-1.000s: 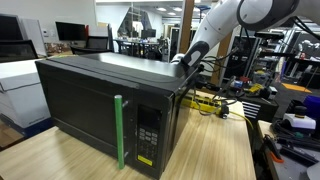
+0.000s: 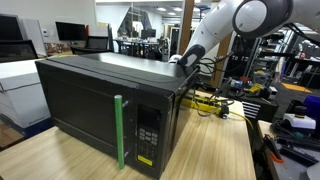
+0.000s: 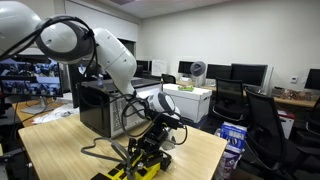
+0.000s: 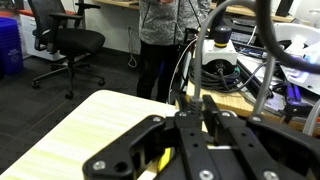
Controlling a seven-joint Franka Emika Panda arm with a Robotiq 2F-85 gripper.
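My gripper is low over the tabletop, its dark fingers close together in the wrist view. It looks shut, but what lies between the fingers is hidden. A yellow object (image 4: 165,158) shows just behind the gripper's dark linkage. The second exterior view has the same yellow object (image 3: 148,172) on the table under the gripper (image 3: 150,150), partly covered by it. In the first exterior view, yellow parts (image 2: 208,104) show beside the gripper, behind the black microwave (image 2: 100,98). A green strip (image 2: 119,130) runs down the microwave's front.
Grey cables (image 3: 112,142) loop around the wrist. The microwave (image 3: 125,110) stands close to the arm. Bare tabletop (image 4: 85,135) lies left of the gripper in the wrist view. A person (image 4: 158,40) stands past the table edge, with an office chair (image 4: 62,40) farther left.
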